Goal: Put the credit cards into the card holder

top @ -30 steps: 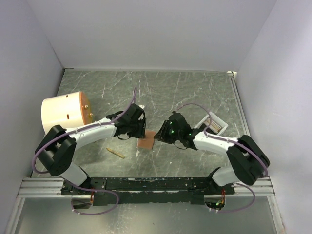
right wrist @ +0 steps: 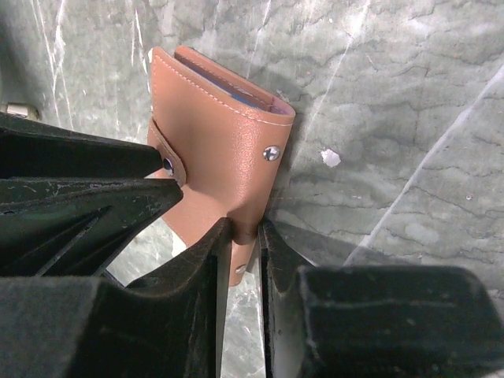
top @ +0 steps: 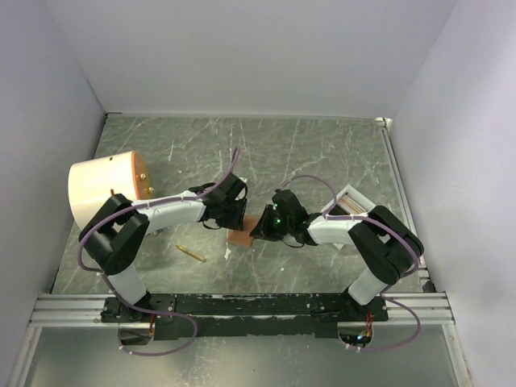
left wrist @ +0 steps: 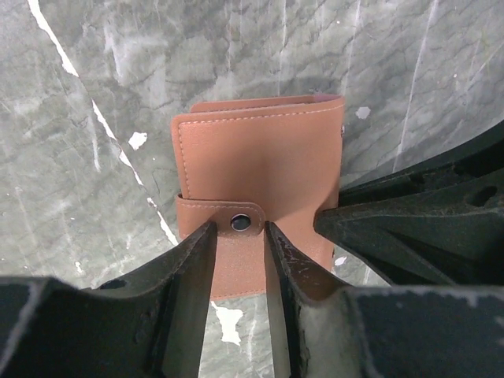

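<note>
A brown leather card holder point(top: 241, 238) lies closed on the marble table, between both arms. In the left wrist view its strap point(left wrist: 206, 211) has a dark snap. My left gripper is part open just above that snap, one finger on each side, nothing visibly gripped. At the holder's folded edge, my right gripper has its fingertips close together with leather pinched between them. Something bluish-purple shows inside the fold of the card holder point(right wrist: 216, 150); whether it is a card I cannot tell. No separate card is clearly visible.
A cream cylinder with a wooden face point(top: 105, 188) lies at the left. A yellow pen-like stick point(top: 191, 253) is left of the holder. A white slotted tray point(top: 352, 200) sits at the right, partly behind the right arm. The table's back is clear.
The left gripper has moved right and slightly down, over the holder. The right gripper has shifted left and down from beside the holder onto its right edge. The holder stays about where it was.
</note>
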